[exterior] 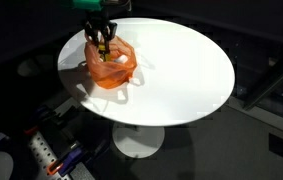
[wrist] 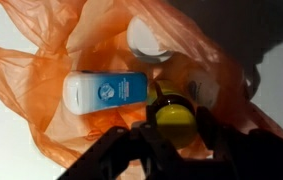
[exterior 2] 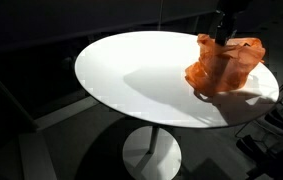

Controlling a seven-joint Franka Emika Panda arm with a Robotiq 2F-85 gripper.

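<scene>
An orange plastic bag [exterior: 109, 72] stands open-topped on the left part of the round white table. Inside it, in the wrist view, lie a blue-and-white bottle [wrist: 105, 91] and a white round item [wrist: 147, 38]. A yellow-capped container [wrist: 176, 124] is between the fingertips of my gripper, which is shut on it. From exterior view 1, my gripper [exterior: 103, 42] reaches down into the mouth of the bag, with the yellow container just below. The container's lower end is hidden by the bag, so I cannot tell whether it touches the bottom.
The white table [exterior: 181, 70] is bare to the right of the bag. In exterior view 2 the bag stands near the table's right edge [exterior 2: 271, 85]. Dark floor surrounds the table.
</scene>
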